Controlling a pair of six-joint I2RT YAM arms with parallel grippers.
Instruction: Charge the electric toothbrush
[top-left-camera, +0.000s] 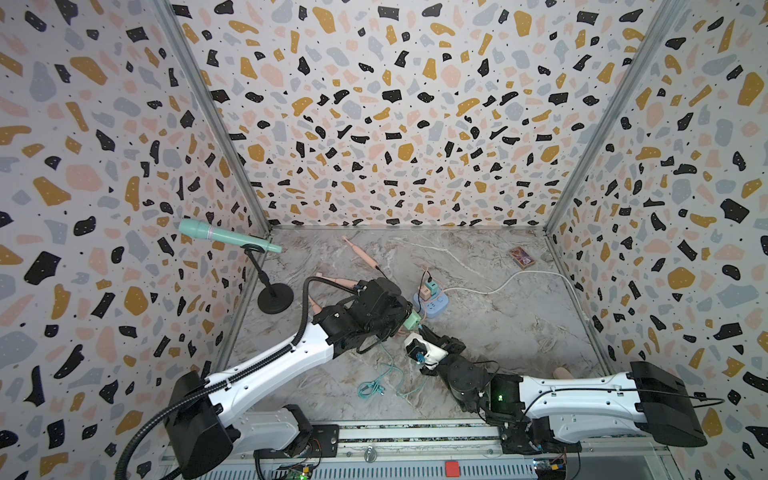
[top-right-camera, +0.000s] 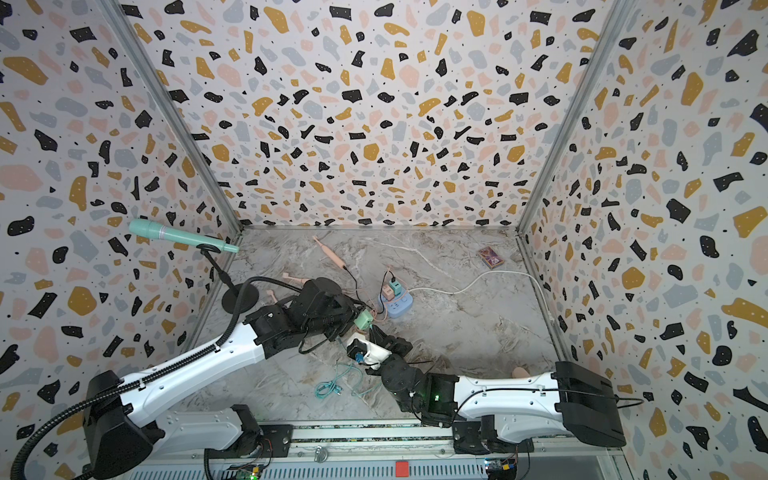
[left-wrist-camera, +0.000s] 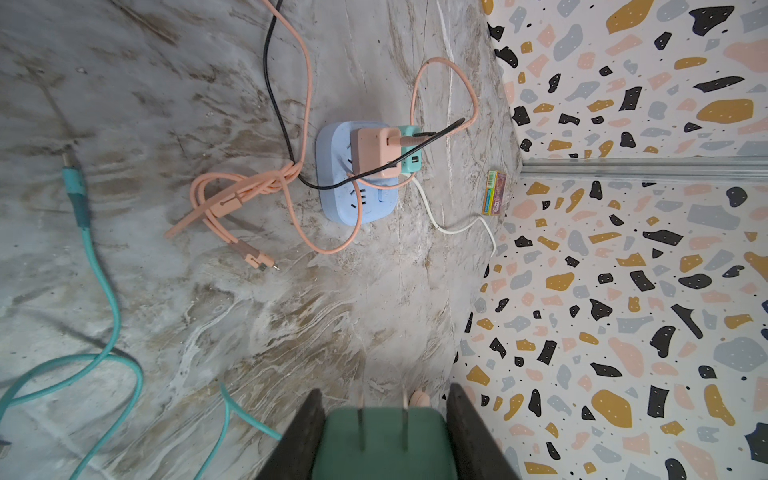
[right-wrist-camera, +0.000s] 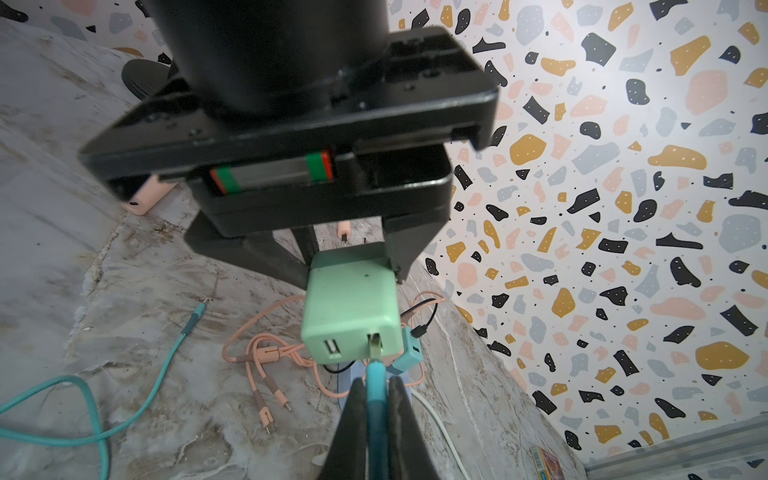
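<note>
In the right wrist view, a mint-green charger block is gripped by my left gripper. From the left wrist view, the block's two metal prongs point away from that gripper. My right gripper is shut on the teal USB plug of a cable. The plug's metal tip lines up with the block's right-hand port; how deep it sits cannot be told. The teal cable lies looped on the table, its slim other connector free. A long mint-green microphone rests on a black stand.
A blue power strip holds a pink adapter and a teal adapter, with pink and black cables around it. Behind lies a pink wand. A small card box is at the back right. The table's right side is mostly clear.
</note>
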